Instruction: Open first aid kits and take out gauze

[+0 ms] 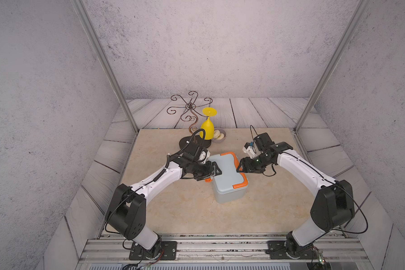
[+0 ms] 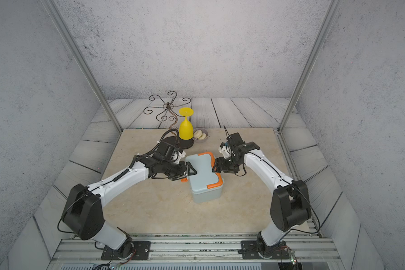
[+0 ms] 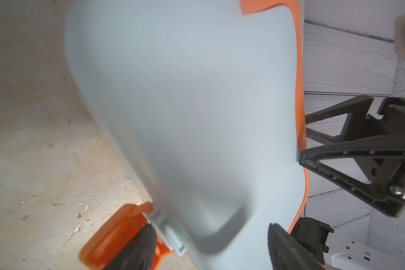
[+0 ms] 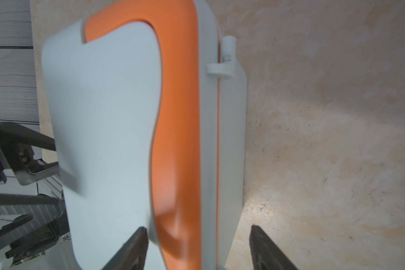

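Observation:
A pale grey first aid kit (image 1: 227,180) with an orange handle (image 4: 175,135) around its lid stands in the middle of the table, lid closed. My left gripper (image 1: 213,170) is open at the kit's left side, beside an orange latch (image 3: 117,238) that hangs out from the body. My right gripper (image 2: 217,165) is open at the lid's right edge, its fingers over the orange handle. In each wrist view the fingertips are blurred and apart. No gauze is in sight.
Behind the kit stand a yellow upturned goblet (image 1: 207,128), a scrolled metal stand (image 2: 168,106) and a bowl of pale pieces (image 1: 219,134). The table (image 1: 157,211) is bare at front and sides.

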